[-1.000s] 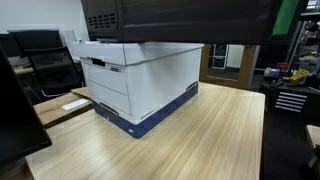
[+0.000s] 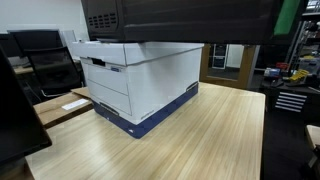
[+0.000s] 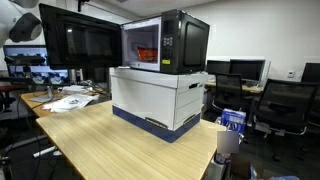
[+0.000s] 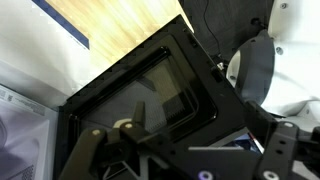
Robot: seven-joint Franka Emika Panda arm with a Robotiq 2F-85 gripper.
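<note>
A black microwave (image 3: 183, 42) stands on a white box, its door (image 3: 82, 45) swung wide to the left in exterior view 2. Something orange-red (image 3: 147, 54) shows inside its cavity. In exterior view 1 the microwave's dark underside and front (image 2: 200, 20) fill the top, its interior hidden. My gripper is open in the wrist view, its two dark fingers well apart. Beyond them is a black framed panel (image 4: 185, 85), which looks like the door; whether the fingers touch it I cannot tell. The exterior views do not show the fingers.
Under the microwave, the white box, its lower band blue, rests on the wooden table (image 3: 110, 145). Bare tabletop lies in front of them. Papers (image 3: 72, 102) lie at the far left, and office chairs (image 3: 285, 100) stand behind on the right.
</note>
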